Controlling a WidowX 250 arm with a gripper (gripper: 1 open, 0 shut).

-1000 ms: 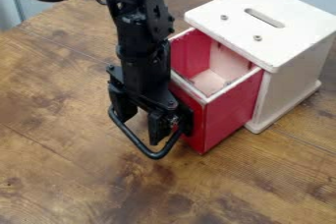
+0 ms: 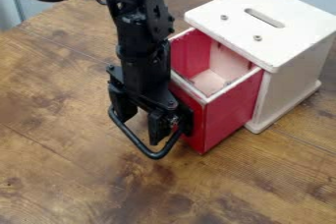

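Observation:
My black gripper (image 2: 160, 126) is low at the front left of a red drawer (image 2: 223, 115), its lower end against or very near the drawer's front. Whether the fingers are open or shut is unclear amid the dark parts and cables. The drawer sticks out of a white cabinet (image 2: 286, 83), with its white-rimmed top open and a pale inside, partly hidden by my arm. The cabinet's top has a slot and several small metal fittings.
The wooden table (image 2: 79, 179) is clear to the left and in front. A pale wall shows at the back.

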